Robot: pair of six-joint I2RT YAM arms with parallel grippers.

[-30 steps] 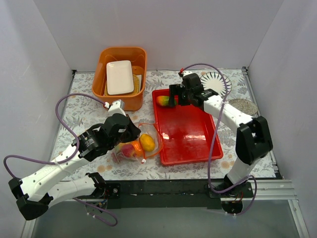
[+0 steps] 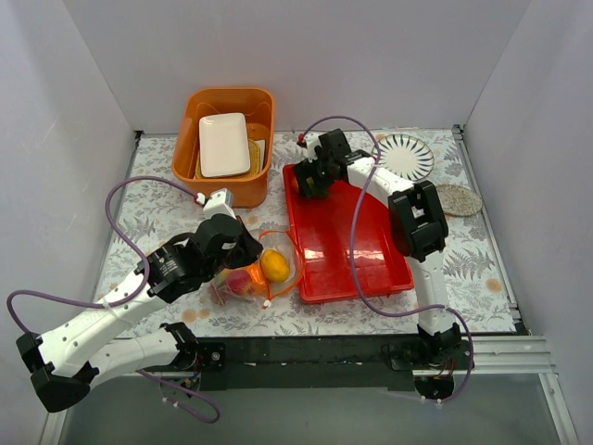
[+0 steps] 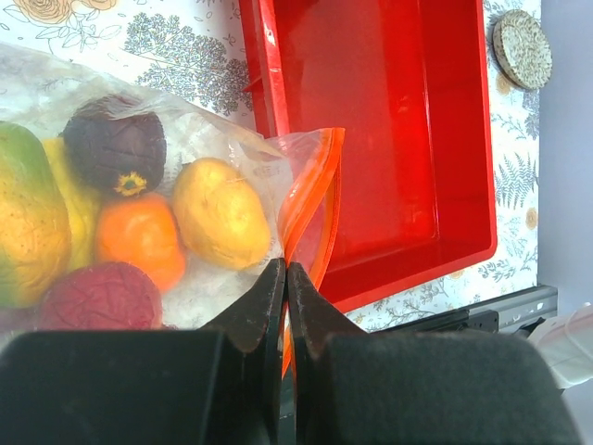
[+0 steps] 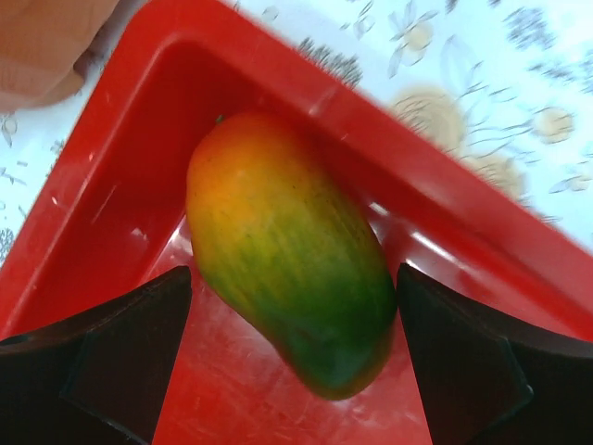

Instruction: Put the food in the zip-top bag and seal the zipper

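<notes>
A green and orange mango (image 4: 278, 232) lies in the back left corner of the red tray (image 2: 347, 246). My right gripper is open above it, one finger to each side; neither finger clearly touches it. The clear zip top bag (image 3: 218, 139) lies left of the tray with its orange-edged mouth (image 3: 310, 204) toward it. Inside show a yellow fruit (image 3: 220, 213), an orange fruit (image 3: 141, 239), a dark purple fruit (image 3: 102, 148), a reddish one (image 3: 100, 301) and a green-yellow mango (image 3: 28, 218). At the mouth, my left gripper is shut on the bag's edge.
An orange bin (image 2: 188, 139) holding a white rectangular plate (image 2: 224, 145) stands at the back left. A white striped plate (image 2: 404, 156) and a speckled round mat (image 2: 458, 200) lie on the right. Most of the red tray is empty.
My right gripper has moved left over the tray to the mango in the corner, its arm swinging inward. The left arm and the bag have stayed in place.
</notes>
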